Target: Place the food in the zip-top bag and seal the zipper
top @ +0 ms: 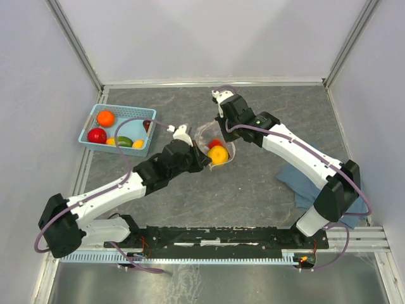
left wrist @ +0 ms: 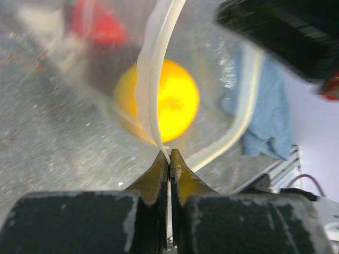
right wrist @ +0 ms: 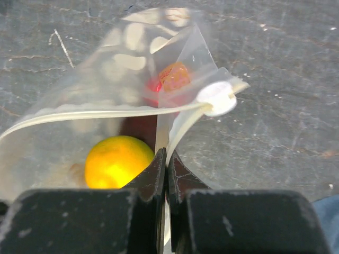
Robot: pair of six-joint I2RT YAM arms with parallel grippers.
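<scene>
The clear zip top bag (top: 205, 136) stands between both grippers, holding a yellow round fruit (left wrist: 175, 100) and a red item (left wrist: 98, 24), seen through the plastic. My left gripper is shut on the front of the bag's opening, pinching the zipper edge. My right gripper is shut on the zipper strip near its white slider (right wrist: 216, 99). In the right wrist view the bag's mouth gapes to the left of that gripper.
A blue basket (top: 85, 136) at the back left holds several foods, including an orange, a red fruit and green produce. A blue cloth (top: 294, 180) lies at the right. The grey floor is clear behind the bag.
</scene>
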